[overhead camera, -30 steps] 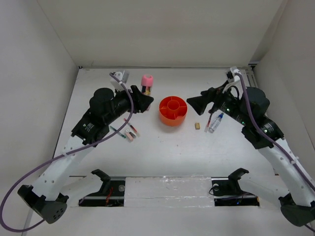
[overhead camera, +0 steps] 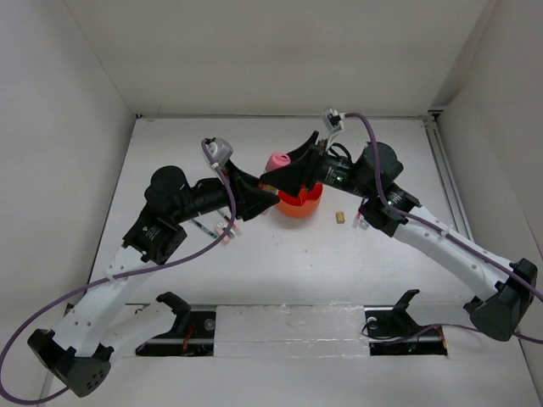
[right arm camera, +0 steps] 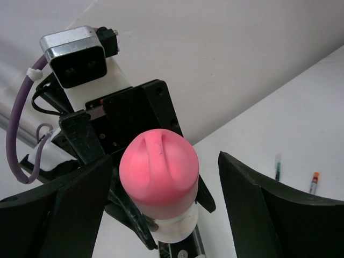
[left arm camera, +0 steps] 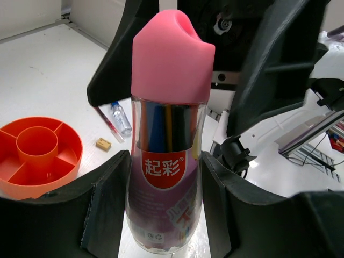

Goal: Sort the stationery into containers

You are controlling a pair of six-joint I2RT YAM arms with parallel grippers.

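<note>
A clear pencil tube with a pink cap (left arm camera: 172, 64), holding coloured pencils, is upright in my left gripper, which is shut on its body. My right gripper surrounds the pink cap, its fingers apart on either side; in its view the cap sits between them with a gap at the right. The orange round organiser (left arm camera: 42, 156) stands on the table beyond, partly hidden by the grippers in the top view (overhead camera: 299, 206).
A small yellow block (overhead camera: 340, 217), a blue-capped clear pen (left arm camera: 121, 118) and a red pen lie right of the organiser. Several pens (overhead camera: 205, 229) lie at the left. The front middle of the table is clear.
My left gripper has moved right with the pencil tube above the organiser. The right gripper has moved left and up to the tube's pink cap.
</note>
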